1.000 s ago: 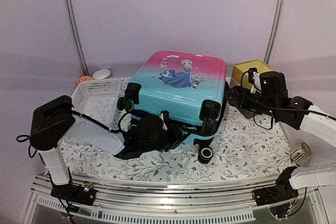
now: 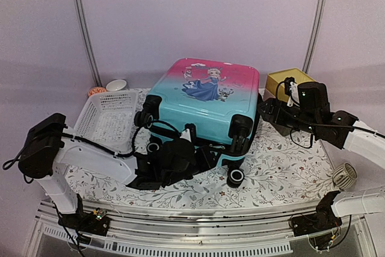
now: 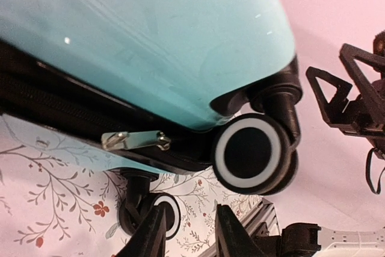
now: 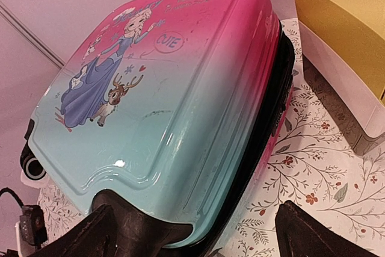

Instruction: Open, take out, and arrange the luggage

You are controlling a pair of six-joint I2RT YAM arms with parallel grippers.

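Note:
A pink-to-teal suitcase [image 2: 204, 100] with a cartoon princess lies flat on the floral surface, wheels toward the front; its dark zipper band shows along the side. A metal zipper pull [image 3: 135, 139] hangs at the front seam beside a wheel [image 3: 246, 151]. My left gripper is low in front of that seam, below the pull; whether it is shut or holds anything is unclear. My right gripper stands open at the suitcase's right front corner, its fingers either side of the lower view.
A white basket [image 2: 108, 118] is on the left, with a white bowl [image 2: 117, 83] behind. A gold box [image 4: 337, 22] stands at back right and a cup [image 2: 344, 176] at front right. Floral surface is otherwise clear in front.
My left arm has shifted slightly left and toward the front, away from the seam. The suitcase and right arm look unchanged.

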